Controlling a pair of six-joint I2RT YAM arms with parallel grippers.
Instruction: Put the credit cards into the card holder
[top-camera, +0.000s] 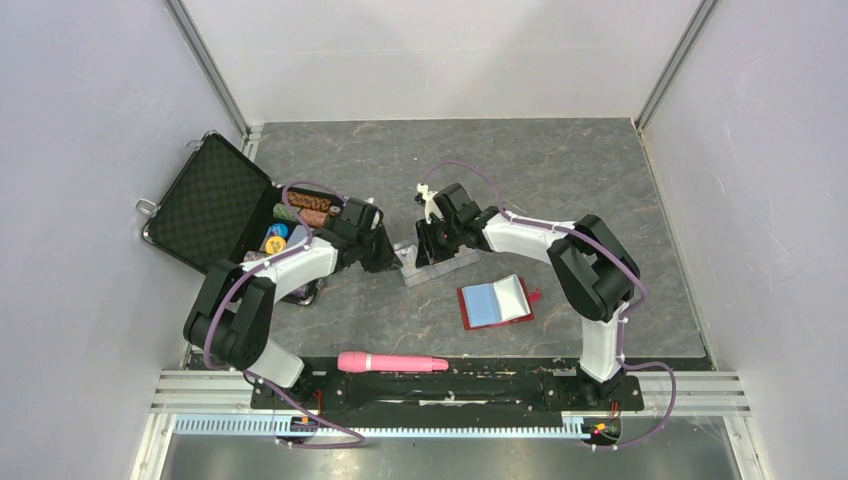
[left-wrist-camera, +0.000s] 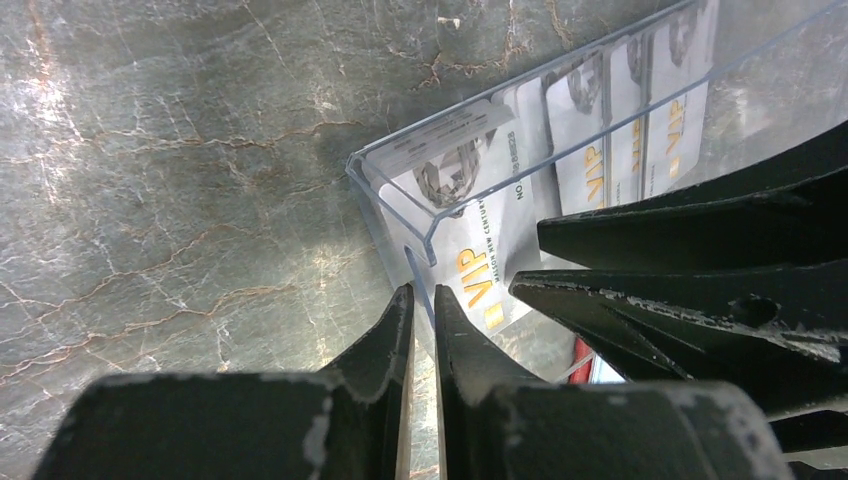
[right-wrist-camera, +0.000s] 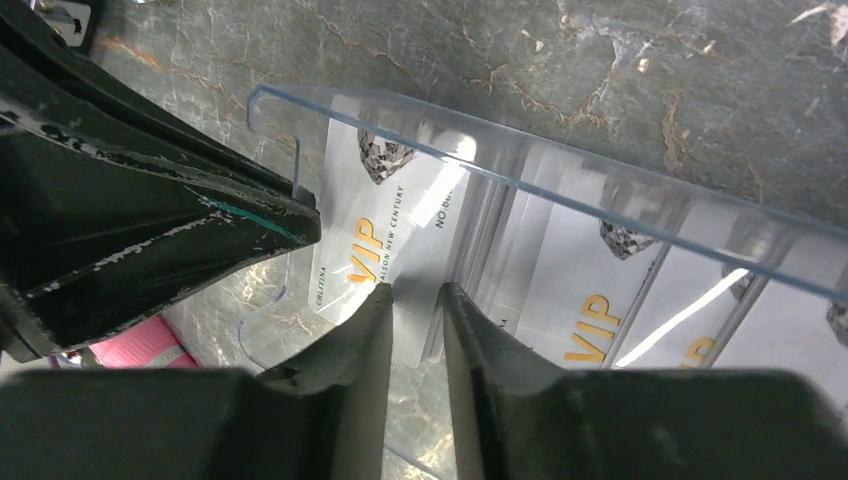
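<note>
A clear acrylic tray (left-wrist-camera: 540, 95) holds several white VIP cards (left-wrist-camera: 470, 250) between my two grippers. My left gripper is shut on the tray's end wall. My right gripper is over the end card (right-wrist-camera: 355, 220) with its fingers slightly apart; the card shows between and behind the tips, and I cannot tell whether it is held. A red card holder (top-camera: 525, 314), open to blue and white pockets, lies front right in the top view.
An open black case (top-camera: 205, 200) with assorted items stands at the left. A pink microphone (top-camera: 392, 362) lies at the front edge. The back of the table is clear.
</note>
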